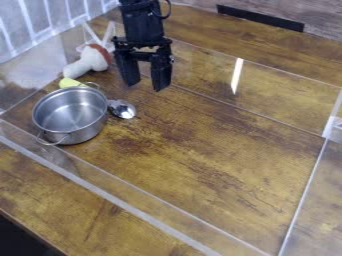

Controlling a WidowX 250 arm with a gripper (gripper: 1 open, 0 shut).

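My black gripper point(143, 68) hangs from the top of the view over the back-left of the wooden table, open, with no object visible between its fingers. Below it and to the left, a steel pot point(70, 118) with side handles stands on the table. A small spoon or ladle point(123, 109) lies just right of the pot. A yellow object point(71, 84) sits behind the pot, and a white object point(86, 62), partly hard to make out, lies left of the gripper.
Clear low walls point(238, 76) enclose the work area on the wooden table point(221, 160). The middle and right of the enclosed area are free. A white railing stands at the top left.
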